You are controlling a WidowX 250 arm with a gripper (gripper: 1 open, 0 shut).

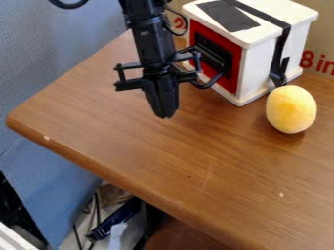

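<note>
My black gripper (163, 105) hangs over the wooden table, its fingertips pointing down and close together; whether they are fully shut is hard to tell. To its right stands a white box (267, 42) with a red front panel (221, 42), a black square on top and a black strap over it. A yellow ball-like object (291, 109), slightly oval, rests on the table right of my gripper, in front of the box.
The wooden table (156, 166) is clear at the front and left. A cardboard box (319, 54) stands behind the white box. Bags and cables lie on the floor below the table's left edge.
</note>
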